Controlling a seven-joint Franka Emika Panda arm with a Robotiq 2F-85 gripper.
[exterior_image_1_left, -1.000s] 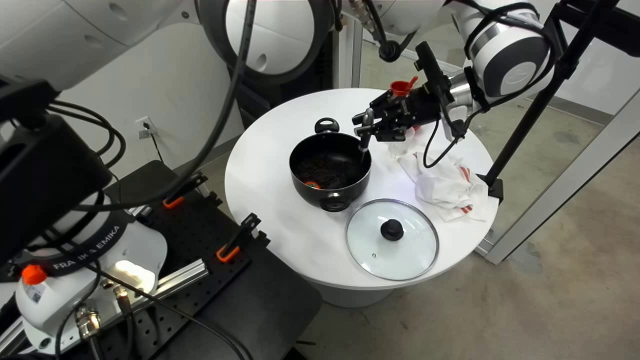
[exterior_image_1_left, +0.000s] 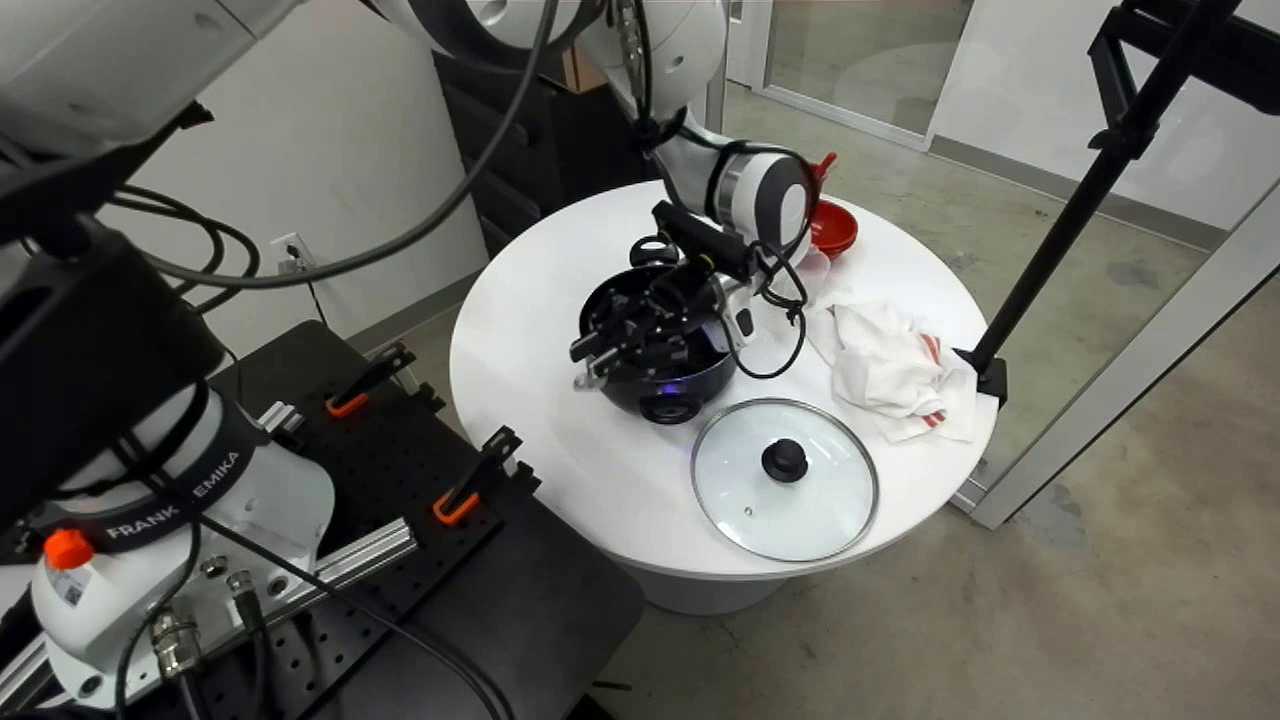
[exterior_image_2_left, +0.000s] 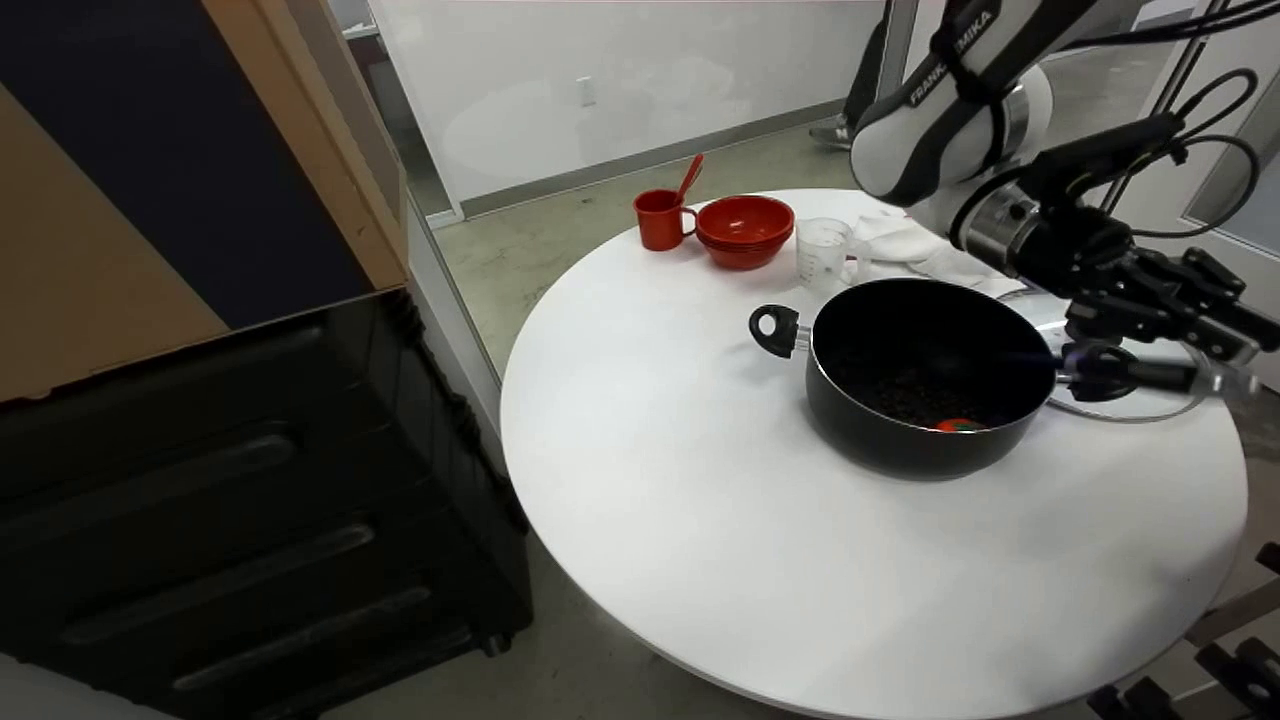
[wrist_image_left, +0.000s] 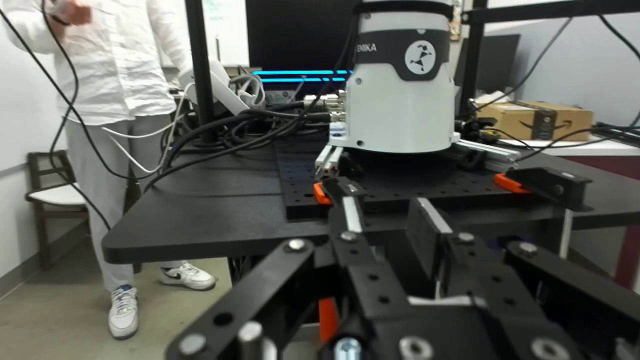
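My gripper reaches across the black pot (exterior_image_2_left: 930, 444) and points toward the robot base. In the wrist view its fingers (wrist_image_left: 354, 216) stand a moderate gap apart; I cannot make out anything held between them. A blurred dark bar (exterior_image_2_left: 1158, 376) with a silvery end shows beside the gripper in exterior view 2; whether it is a finger or a held thing is unclear. A red piece (exterior_image_2_left: 959, 425) lies among dark bits inside the pot. The glass lid (exterior_image_1_left: 786, 510) with its black knob rests flat on the table beside the pot.
On the round white table (exterior_image_2_left: 672, 480) stand a red mug (exterior_image_2_left: 660, 221), stacked red bowls (exterior_image_2_left: 746, 234) and a clear measuring cup (exterior_image_2_left: 822, 250). A white towel (exterior_image_1_left: 894, 372) lies crumpled near the far edge. A person (wrist_image_left: 114, 96) stands left of the base.
My gripper has swung from the far side of the pot to above it, toward the base, hiding much of the pot in exterior view 1. Pot, lid and towel stay put.
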